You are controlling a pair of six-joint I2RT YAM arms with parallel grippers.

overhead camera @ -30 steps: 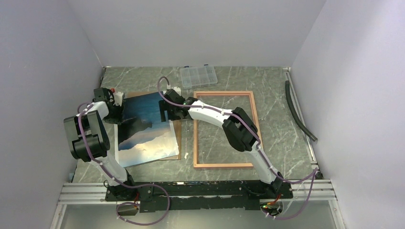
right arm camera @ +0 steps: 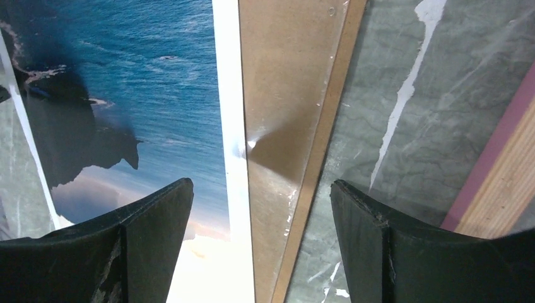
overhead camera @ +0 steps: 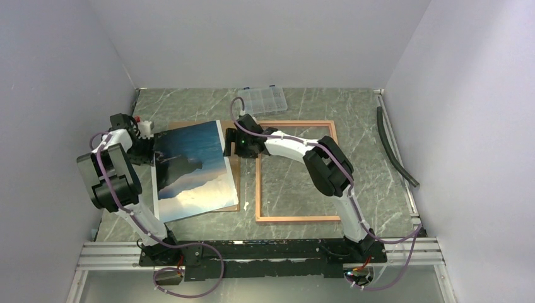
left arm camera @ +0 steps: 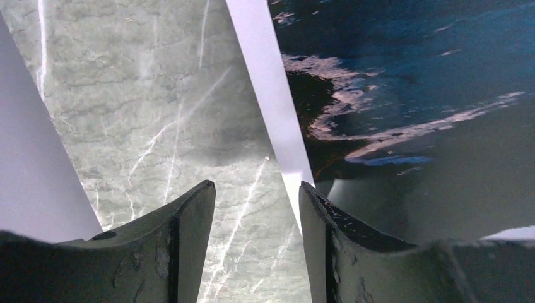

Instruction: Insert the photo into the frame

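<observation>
A large photo (overhead camera: 192, 170) with white borders, blue at the top and pale below, lies slightly rotated over a brown backing board (overhead camera: 235, 180). To the right on the table is the empty wooden frame (overhead camera: 296, 219). My left gripper is part open by the photo's left border, its right finger (left arm camera: 315, 208) over that border, nothing held. Over the photo's right border (right arm camera: 233, 151) and the board's edge my right gripper stands wide open, its fingers apart with nothing gripped.
A clear divided plastic box (overhead camera: 262, 101) sits at the table's back edge. Along the right side lies a dark tube (overhead camera: 394, 151). Grey marble-patterned table is otherwise bare inside the frame and to its right.
Both grippers have shifted outward, the left one leftward and the right one rightward. The photo's right edge has moved very slightly right; the frame stays where it was.
</observation>
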